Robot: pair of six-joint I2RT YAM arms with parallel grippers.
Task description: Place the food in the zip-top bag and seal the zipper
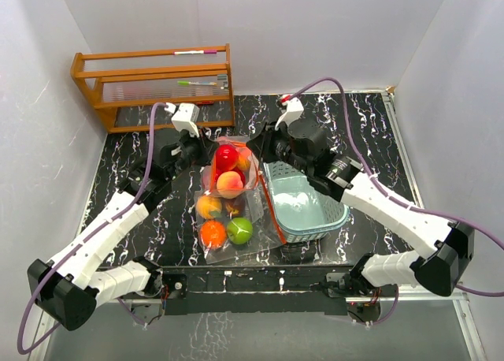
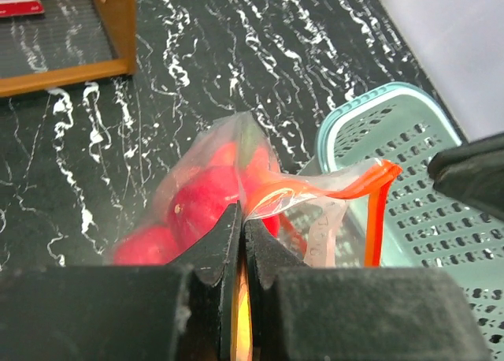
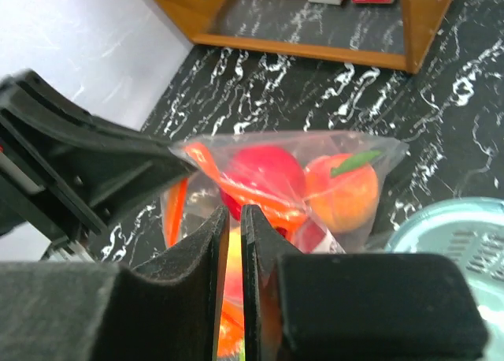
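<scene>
The clear zip top bag (image 1: pixel 264 254) with orange strips stands with its mouth raised and loose. Inside show a red fruit (image 1: pixel 226 157), a peach (image 1: pixel 230 184) and an orange fruit (image 1: pixel 213 234). My left gripper is shut on the bag's thin rim at the left of the mouth. Close by the right of the mouth is my right gripper, its fingers nearly together with a narrow gap. Fruit colour shows through that gap. In the left wrist view the bag's orange corner (image 2: pixel 390 170) stands apart from the right finger (image 2: pixel 472 176).
A pale green basket (image 1: pixel 303 207) stands empty right of the bag, under my right arm. A wooden rack (image 1: pixel 150 73) with pens is at the back left. Dark marbled table (image 1: pixel 378 172) lies clear at the right.
</scene>
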